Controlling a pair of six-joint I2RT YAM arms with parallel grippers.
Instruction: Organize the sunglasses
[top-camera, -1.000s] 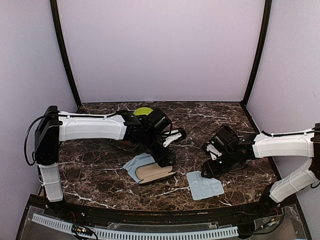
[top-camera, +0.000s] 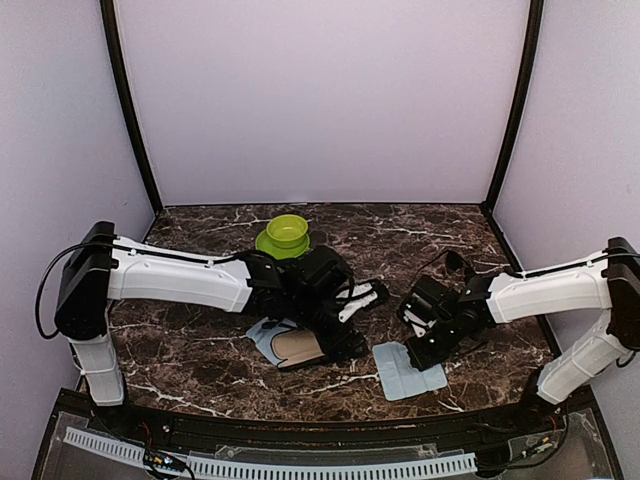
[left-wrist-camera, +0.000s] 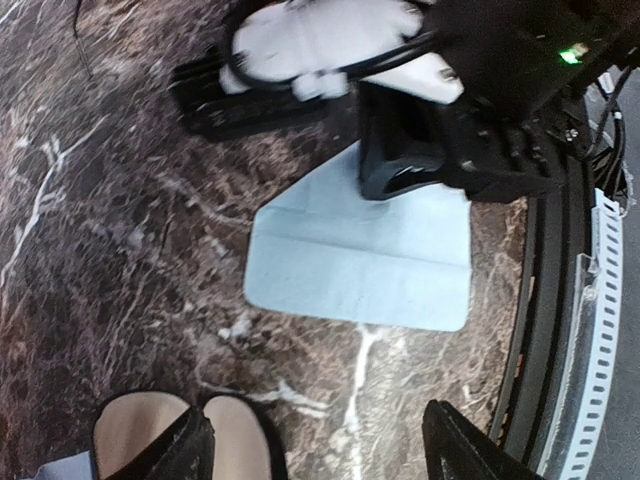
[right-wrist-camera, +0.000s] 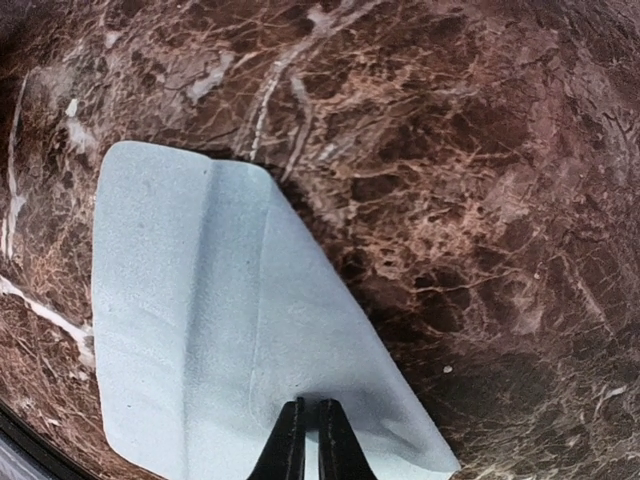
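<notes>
A light blue cleaning cloth (top-camera: 400, 380) (left-wrist-camera: 355, 275) (right-wrist-camera: 150, 300) lies creased on the marble table. My right gripper is down on it, fingertips close together at the cloth, which wrinkles beside them; whether any cloth is between them I cannot tell. My left gripper hangs open above the open tan glasses case (left-wrist-camera: 140, 430), with nothing visible between its fingers. The case lies on a second blue cloth (top-camera: 262, 335). Dark sunglasses (top-camera: 455, 262) lie at the back right, behind the right arm.
A green bowl on a green plate stands at the back left, partly behind the left arm. The table (top-camera: 200, 380) has free room at front left and back. Its front edge with a rail runs close below the right-hand cloth.
My right gripper has come down onto the right-hand cloth. My left arm has shifted slightly toward the front and right, uncovering more of the green bowl.
</notes>
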